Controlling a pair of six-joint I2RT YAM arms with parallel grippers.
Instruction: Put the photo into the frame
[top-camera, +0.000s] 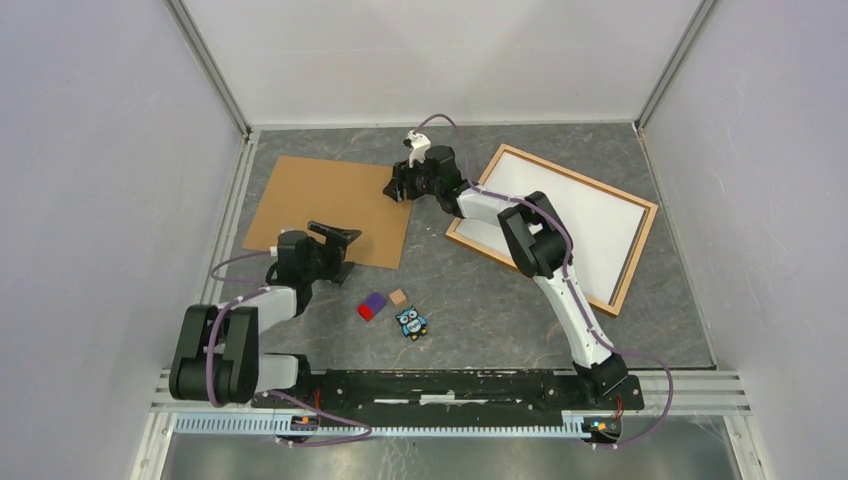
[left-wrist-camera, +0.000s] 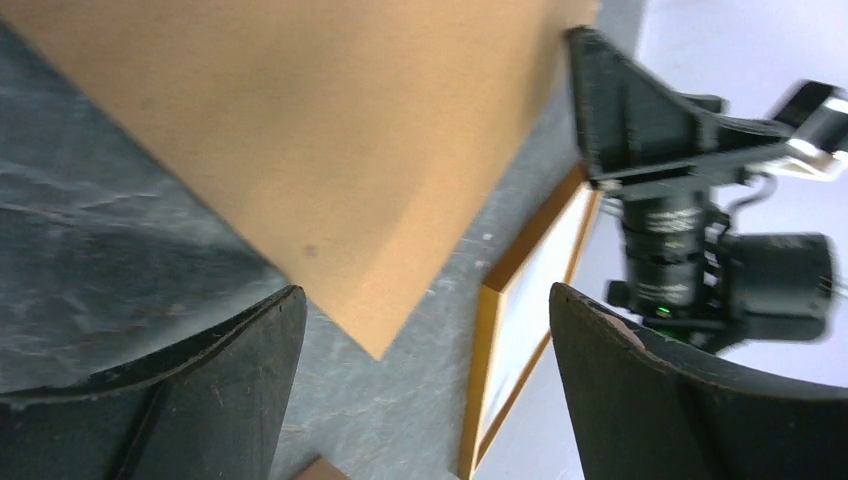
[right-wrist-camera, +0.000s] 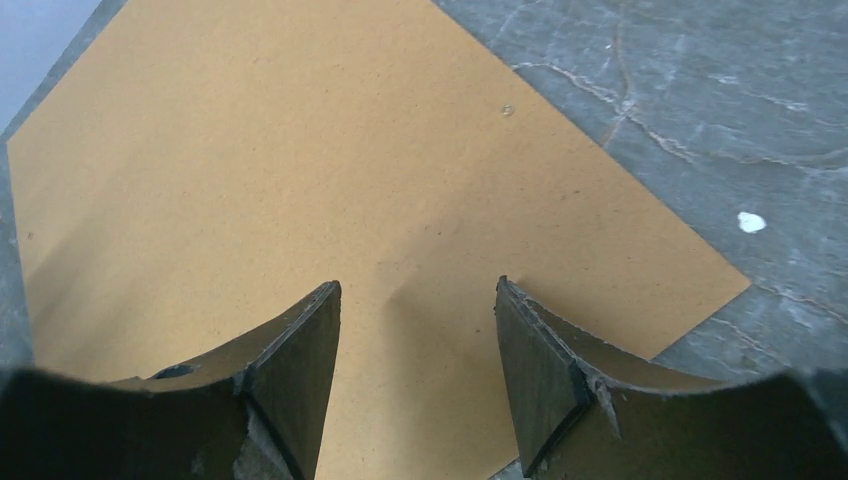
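Note:
A brown rectangular board, likely the photo's back or a sheet, lies on the grey surface at the upper left. My left gripper is open above its lower edge; the left wrist view shows the board's corner between and beyond the fingers. My right gripper is at the board's upper-right corner. In the right wrist view its fingertips stand apart over brown board; whether they grip anything cannot be told. The wooden frame with white inside lies at the right, partly under the right arm.
A purple-red block, a small wooden cube and an owl figure lie below the board. Bare grey surface is clear at the lower middle.

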